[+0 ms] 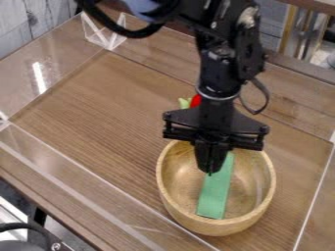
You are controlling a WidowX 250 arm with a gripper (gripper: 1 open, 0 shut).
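My black gripper (213, 147) hangs over the back part of a beige oval bowl (177, 190), its fingers drawn in near the middle; whether anything is between them cannot be seen clearly. A flat green bar (216, 193) lies lengthwise in the bowl, its upper end below the gripper. Behind the gripper, a red object (197, 101) and a small pale green item (186, 104) are partly hidden.
The wooden table (85, 123) is mostly clear on the left. A clear acrylic piece (105, 29) stands at the back left. Dark cables lie at the bottom left corner.
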